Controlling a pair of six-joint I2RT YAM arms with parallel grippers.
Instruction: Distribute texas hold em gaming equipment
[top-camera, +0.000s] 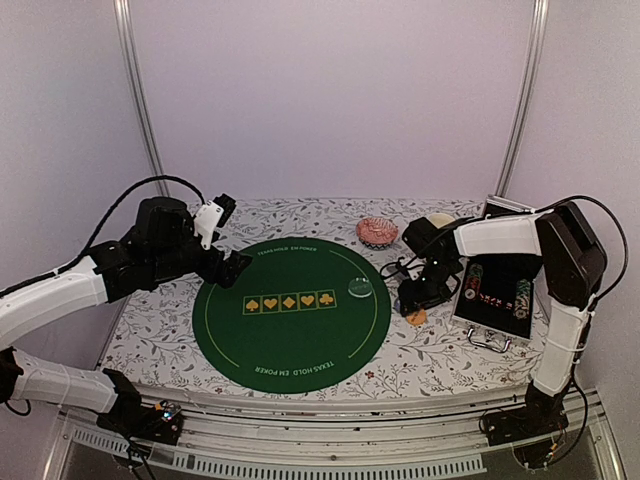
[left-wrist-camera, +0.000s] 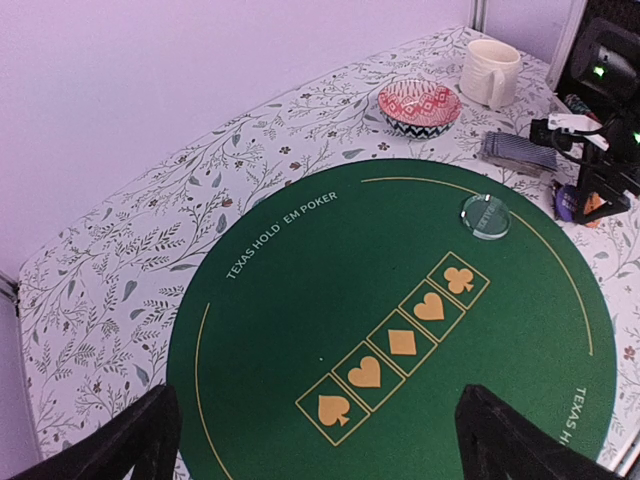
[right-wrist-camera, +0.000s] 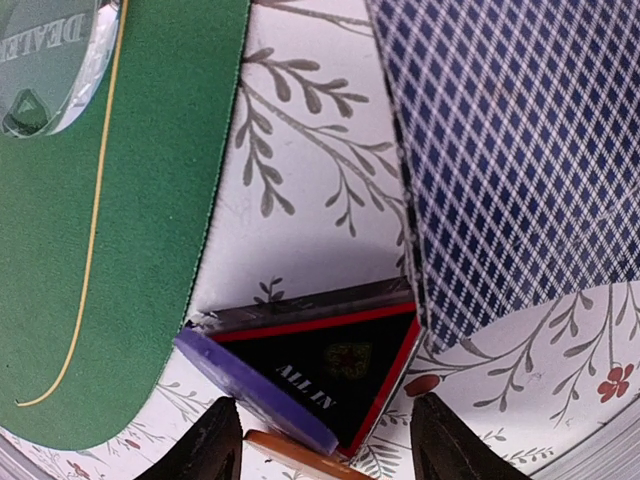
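Low over the table right of the green poker mat, my right gripper points down. In the right wrist view its fingers stand apart, with a tilted purple disc and an orange disc in the space between and ahead of them. A black triangular piece with red edges lies beneath the purple disc. A clear round button rests on the mat. My left gripper hangs open and empty above the mat's left side, its fingers wide apart.
Blue checked cards lie beside the discs. Behind stand a red patterned bowl and a white mug. An open case with chips is at the right. Most of the mat is clear.
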